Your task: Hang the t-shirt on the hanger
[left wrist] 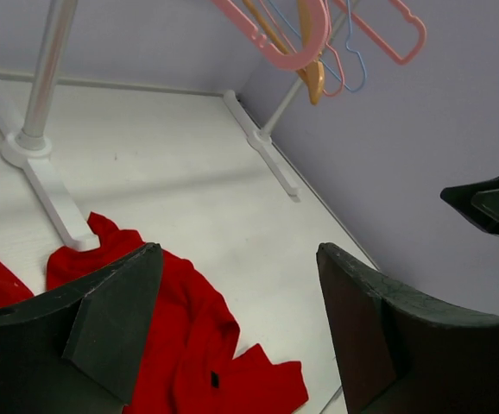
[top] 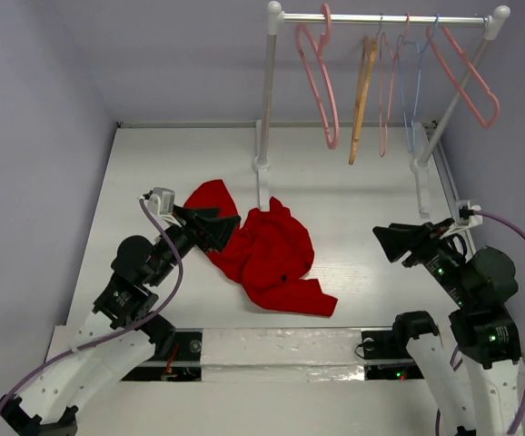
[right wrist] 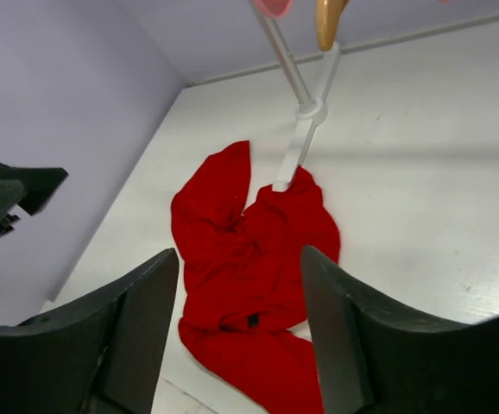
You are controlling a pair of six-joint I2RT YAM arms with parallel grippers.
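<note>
A red t-shirt (top: pixel 272 259) lies crumpled on the white table (top: pixel 371 282), partly under the rack's left foot region. Several hangers hang from the rack bar above: pink plastic (top: pixel 331 127), a wooden one (top: pixel 362 100), thin wire ones, and another pink one (top: pixel 471 82) at the right. My left gripper (top: pixel 219 227) hovers over the shirt's left part, open with nothing between its fingers. My right gripper (top: pixel 391 238) is held above the table right of the shirt, its fingers apart and empty, as the right wrist view (right wrist: pixel 241 336) shows.
The rack's upright posts (top: pixel 267 91) stand on long white feet (top: pixel 262 182) at the back of the table. Bare table lies between the shirt and my right gripper. Grey walls enclose the sides and back.
</note>
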